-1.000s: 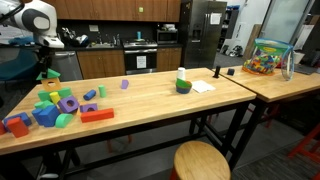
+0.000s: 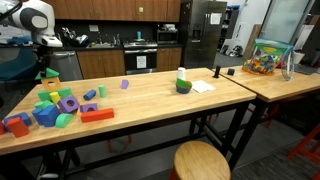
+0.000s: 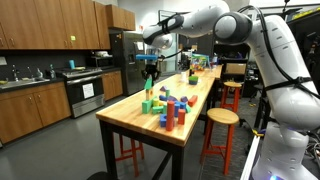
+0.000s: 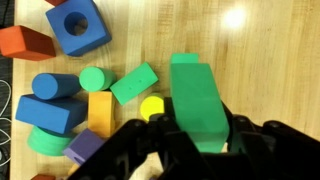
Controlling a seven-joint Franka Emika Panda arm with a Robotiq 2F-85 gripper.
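A green block point(image 4: 195, 95) is held in my gripper, whose dark fingers close around it in the wrist view. From exterior view 1, the green block point(image 2: 47, 73) looks like a triangle with its point up, under the gripper point(image 2: 46, 65) at the table's left end. Orange and yellow blocks show directly below it there; whether it touches them I cannot tell. In exterior view 2 the green block point(image 3: 148, 84) hangs below the gripper point(image 3: 149, 73), over the group of blocks.
Several blocks crowd the table's left end, among them a blue block with a hole point(image 4: 78, 27), a red block point(image 4: 27, 43) and a green rectangle point(image 4: 134, 83). Farther along stands a green bowl point(image 2: 183, 87). Bare wood point(image 4: 275, 70) lies right of the held block.
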